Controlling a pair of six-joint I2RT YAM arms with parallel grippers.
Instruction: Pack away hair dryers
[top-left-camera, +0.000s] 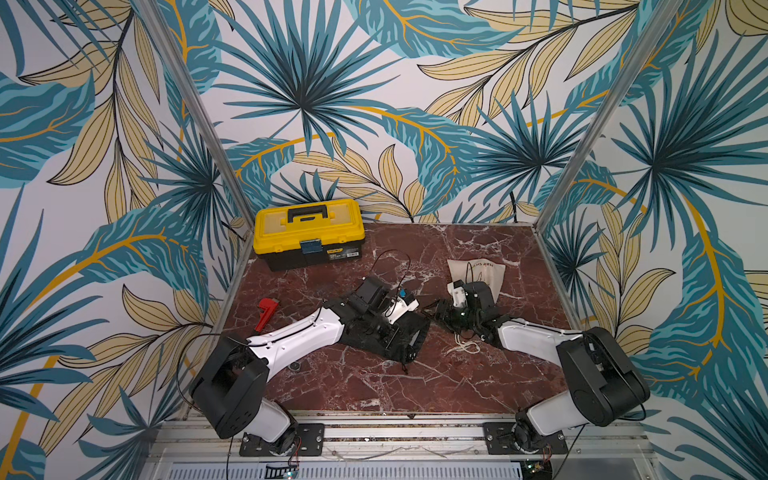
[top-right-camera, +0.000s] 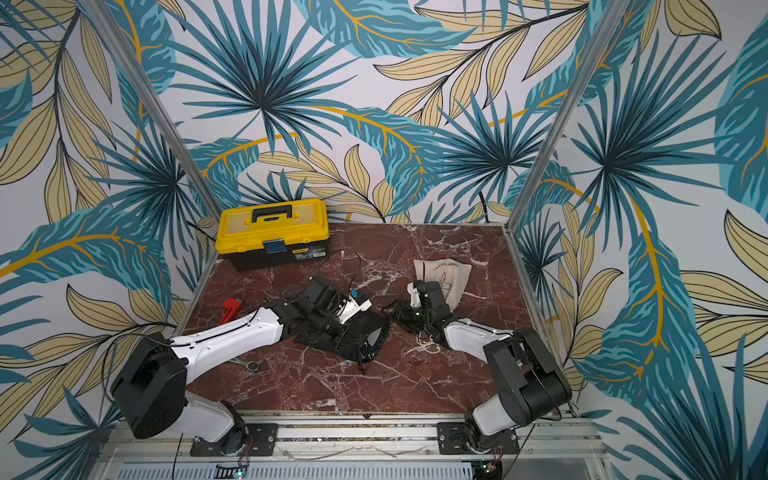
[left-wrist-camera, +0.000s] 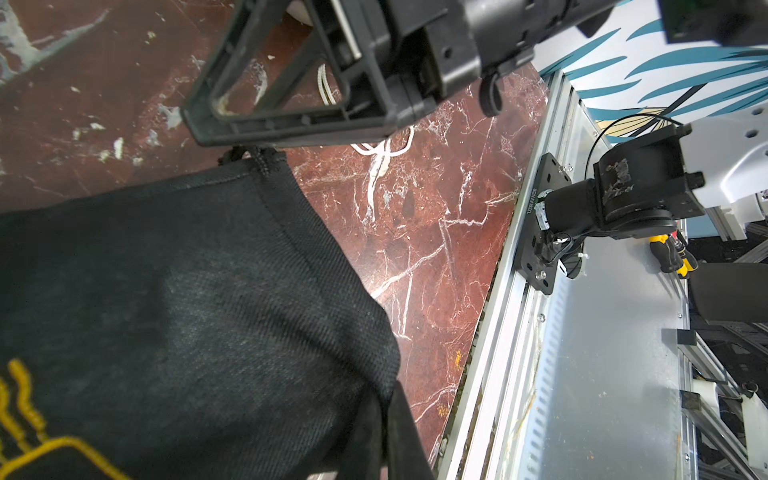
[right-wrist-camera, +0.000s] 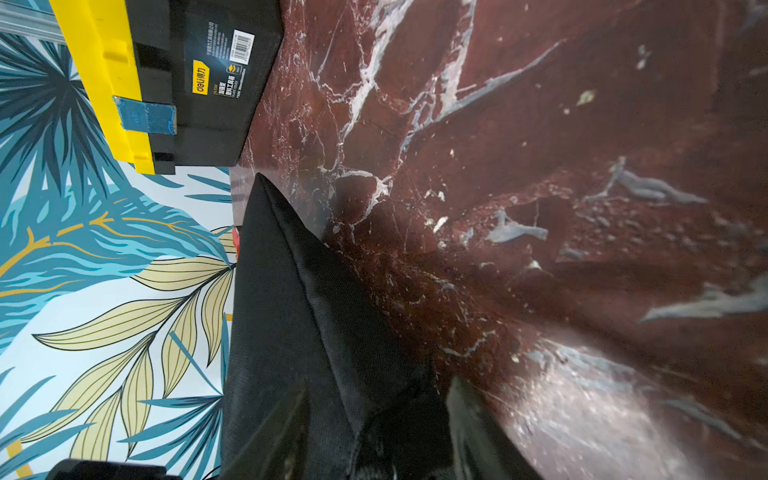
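Note:
A black cloth bag (left-wrist-camera: 176, 304) with a yellow print lies on the table in the left wrist view. My left gripper is shut on its edge. In the right wrist view the bag's dark cloth (right-wrist-camera: 280, 344) rises to a point, and my right gripper stands part open with fingers either side of its near part; no grip shows. From above, the right gripper (top-left-camera: 438, 310) is just right of the black bag (top-left-camera: 417, 326). A beige bag (top-left-camera: 482, 272) with hair dryer lettering lies behind the right arm. No hair dryer shows clearly.
A yellow and black toolbox (top-left-camera: 308, 233) stands at the back left. Near the left edge lies a small red object (top-left-camera: 265, 313). White drawstring (left-wrist-camera: 380, 156) trails on the table under the right gripper. Front middle table is clear.

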